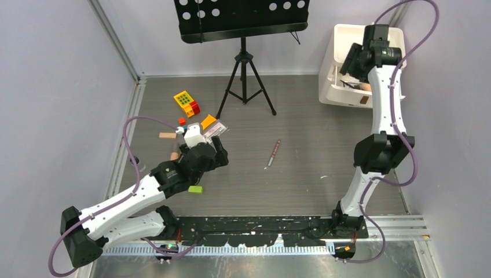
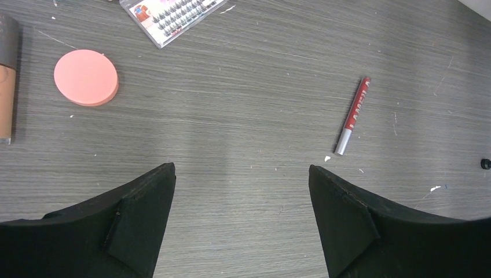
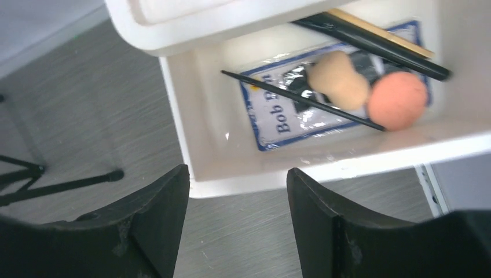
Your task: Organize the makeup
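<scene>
My left gripper is open over bare table; below it in the left wrist view lie a red-and-silver pencil, a pink round compact, a clear case and a tan tube at the edge. My right gripper stands open above the white drawer box at the back right. Inside its open tray are a black thin stick, a thicker black stick, a gold stick, beige and orange puffs and a printed pouch.
A black music stand stands at the back middle. Toy pieces, a wooden block and a green block lie at the left. The middle and right of the table are mostly clear.
</scene>
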